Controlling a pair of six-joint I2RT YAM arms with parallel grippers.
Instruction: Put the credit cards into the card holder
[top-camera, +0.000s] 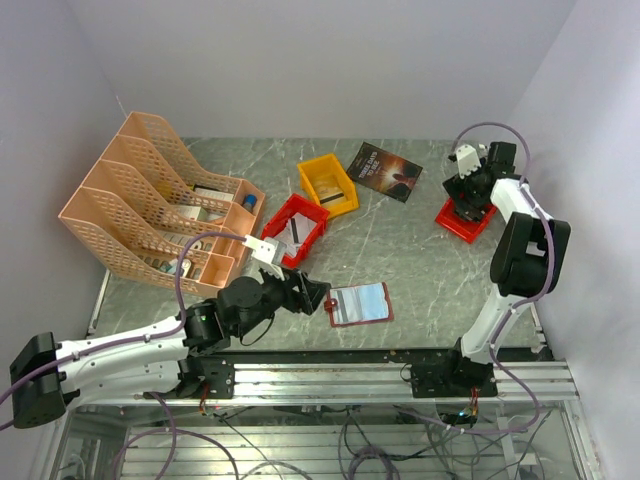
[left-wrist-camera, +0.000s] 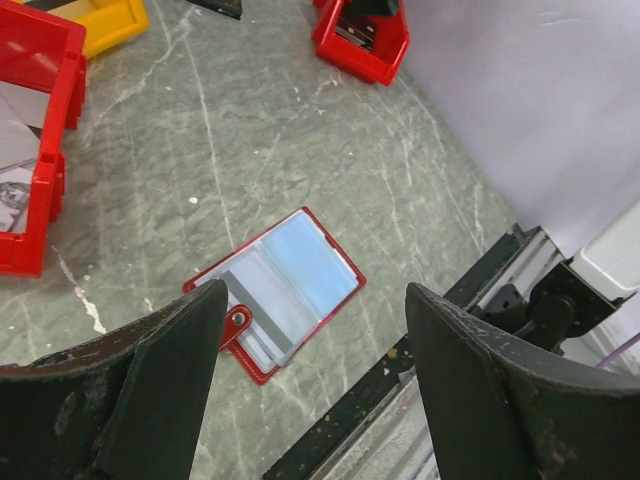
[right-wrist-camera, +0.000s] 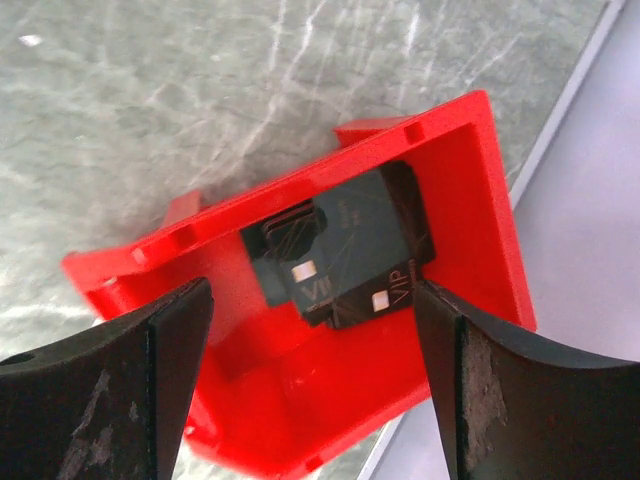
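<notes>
My right gripper is open directly over a red tray at the back right; in the right wrist view, several dark cards, some marked "VIP", lie inside it. My left gripper stands open above the near-middle table, with nothing between its fingers. Below it in the left wrist view lies a flat red-edged holder with pale blue and grey panels, apparently the card holder, with a small red round part at its left.
A second red tray, a yellow tray and a dark booklet lie at the back middle. An orange organizer fills the left. The middle of the table is clear. A wall borders the right.
</notes>
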